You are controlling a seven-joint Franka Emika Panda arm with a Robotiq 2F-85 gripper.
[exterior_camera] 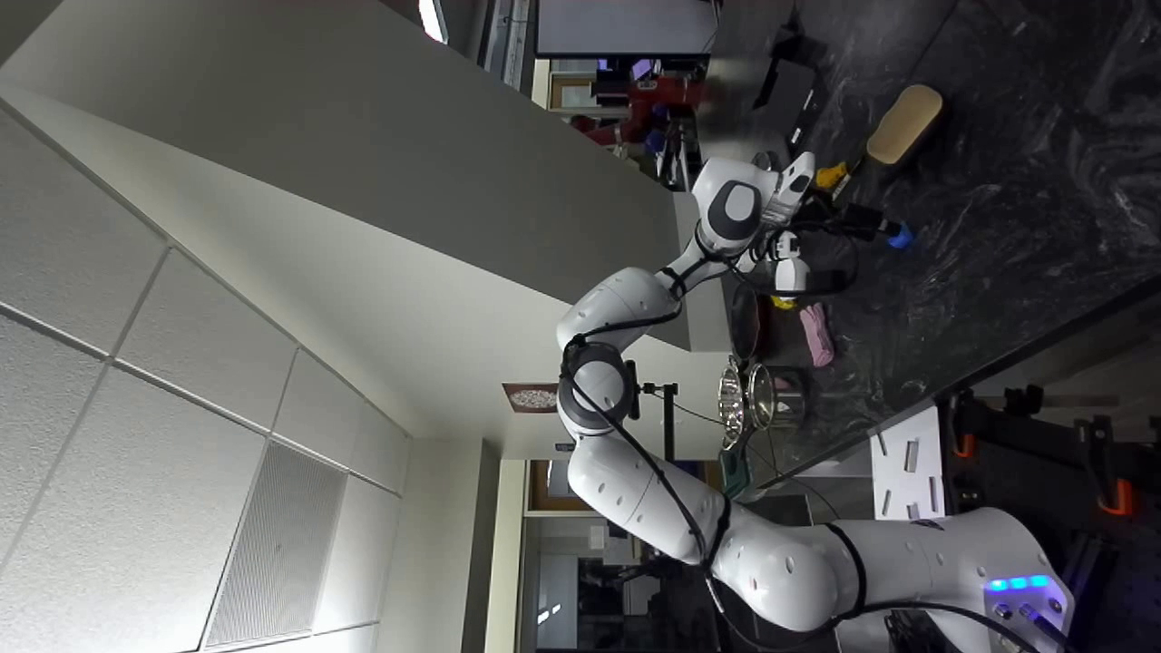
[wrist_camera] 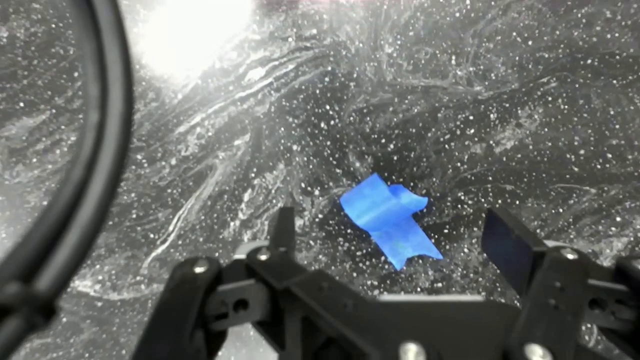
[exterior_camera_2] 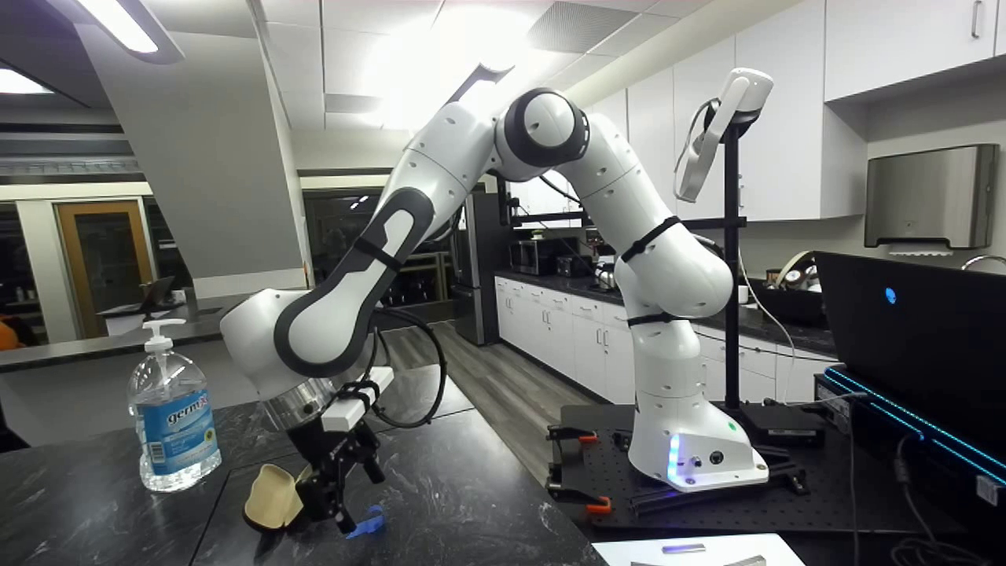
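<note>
A crumpled piece of blue tape (wrist_camera: 390,219) lies on the dark marbled countertop (wrist_camera: 288,132). In the wrist view it shows in the space between the wide-apart fingers of my gripper, which is open and holds nothing. One finger (wrist_camera: 282,231) stands left of the tape, the other to its right. From the second exterior view, the gripper (exterior_camera_2: 361,498) points down at the counter just by the blue tape (exterior_camera_2: 365,523). In the first exterior view, the tape (exterior_camera: 901,236) appears right at the fingertips; the exact height above the counter is hard to tell.
An open case with a tan lining (exterior_camera_2: 273,497) lies close beside the gripper. A sanitizer bottle (exterior_camera_2: 173,420) stands further left. In the first exterior view, a pink cloth (exterior_camera: 816,334), a metal pot (exterior_camera: 778,395) and a white-yellow item (exterior_camera: 791,277) are nearby. Counter around the tape is otherwise clear.
</note>
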